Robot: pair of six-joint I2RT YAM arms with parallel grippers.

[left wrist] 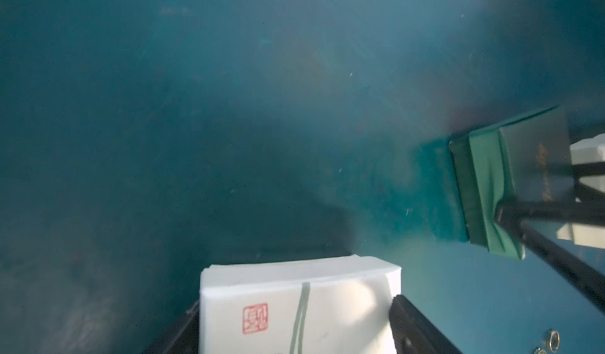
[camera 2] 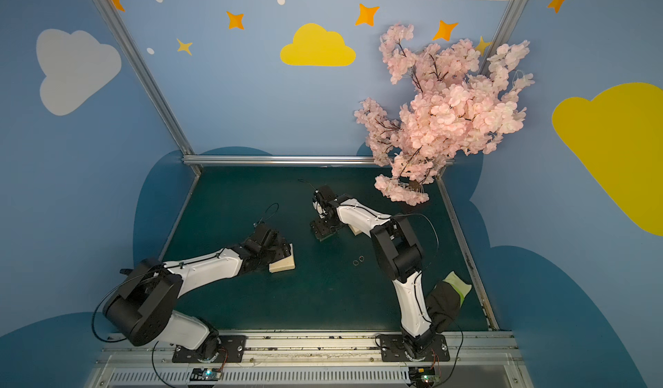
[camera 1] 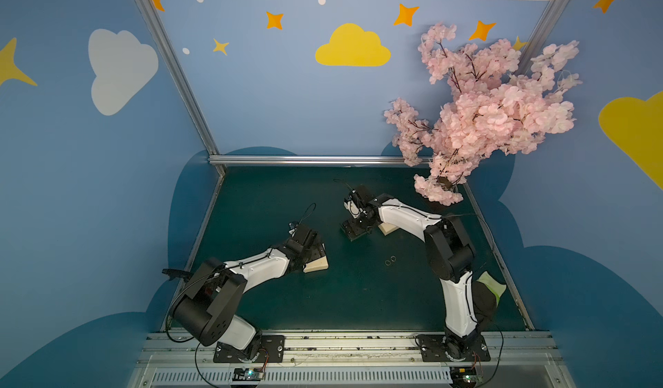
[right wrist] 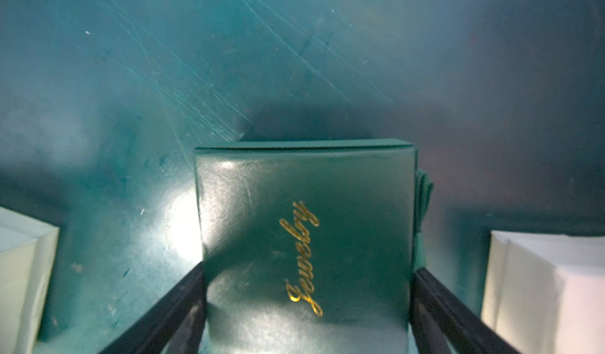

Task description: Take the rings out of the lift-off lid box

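A white box [left wrist: 296, 310] with a red seal stands low in the left wrist view. My left gripper [camera 1: 310, 250] is over it, fingers at either side; whether it grips the box cannot be told. A green Jewelry box [right wrist: 305, 240] lies between the fingers of my right gripper, which is open around it. Two small rings [camera 1: 390, 260] lie on the table in front of the right-hand boxes.
Cream box pieces [right wrist: 535, 278] flank the green box. Pink blossom branches [camera 1: 483, 112] stand at the back right. A dark bag with green [camera 1: 490, 291] lies at the front right. The table's back left is clear.
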